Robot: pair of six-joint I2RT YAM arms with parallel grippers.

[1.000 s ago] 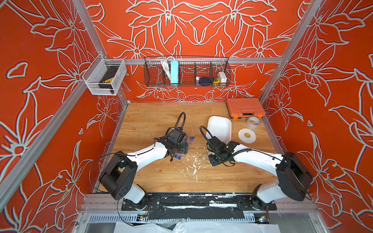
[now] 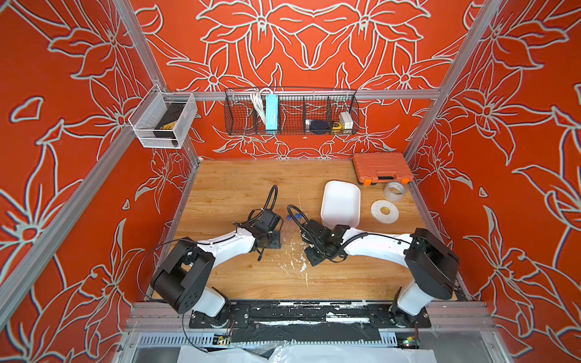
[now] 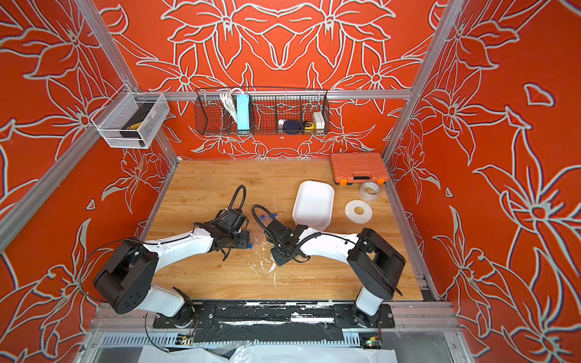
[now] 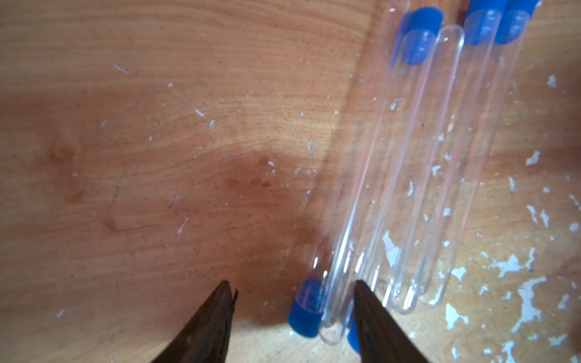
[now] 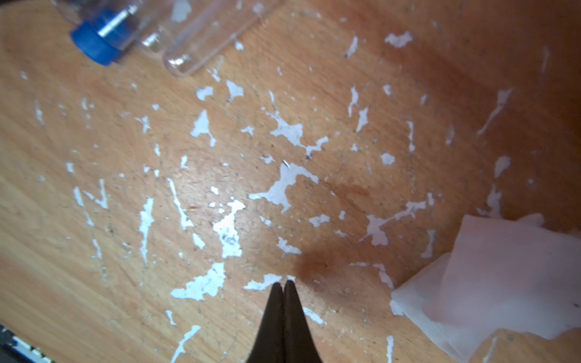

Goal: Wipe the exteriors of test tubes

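Note:
Several clear test tubes with blue caps lie side by side on the wooden table. In the left wrist view, my left gripper stands open over their near ends; a blue cap shows between its fingers, and its right finger covers part of another cap. The right wrist view has my right gripper shut, its tips together and nothing between them. A folded white tissue lies on the wood to the right, clear of those fingers. Tube ends and a cap appear at that view's upper left.
Beyond the right arm stands an empty white tray. Tape rolls and an orange case occupy the back right. Pale worn patches mark the table. Its back left part is bare.
My right gripper has come leftward toward the table's middle, away from the tray. Its fingers closed without catching the folded white tissue and came away empty. My left gripper has shifted left and a little toward the front.

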